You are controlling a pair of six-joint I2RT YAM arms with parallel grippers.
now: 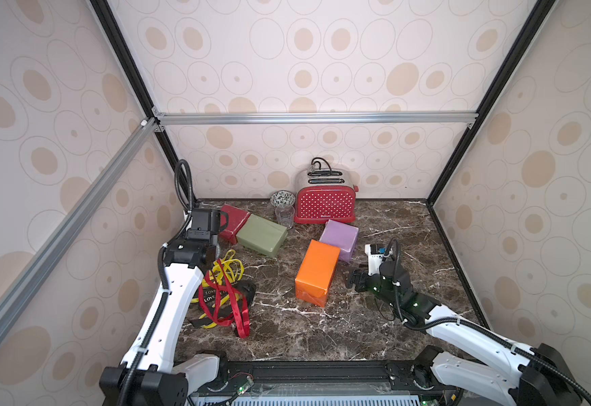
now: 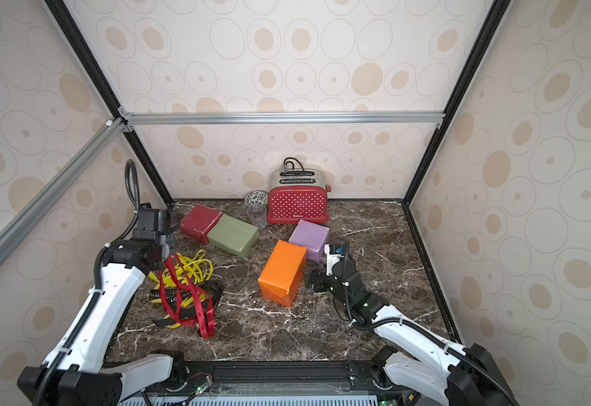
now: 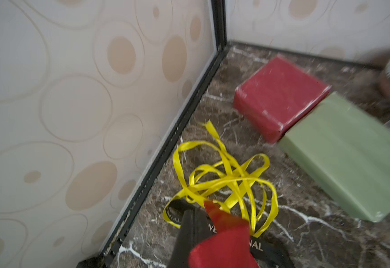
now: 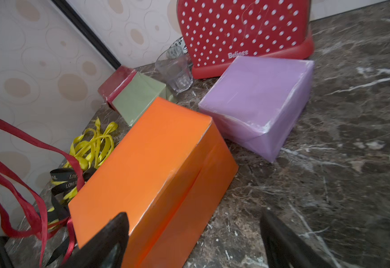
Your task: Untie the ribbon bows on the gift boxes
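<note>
Four gift boxes with no ribbon on them, red [image 3: 279,93], green [image 3: 344,156], orange [image 1: 317,267] and purple [image 1: 339,237], lie on the marble top. Yellow ribbon [image 3: 226,178], black printed ribbon [image 3: 266,250] and red ribbon [image 1: 238,304] form a loose heap at the left. My left gripper is raised over that heap, shut on red ribbon, which hangs down from it. My right gripper stands open beside the orange box's right side, with nothing seen held.
A red dotted toaster [image 1: 326,206] and a glass [image 1: 284,213] stand at the back. The left wall is close to my left arm. Bare counter lies at the back right and in the front middle.
</note>
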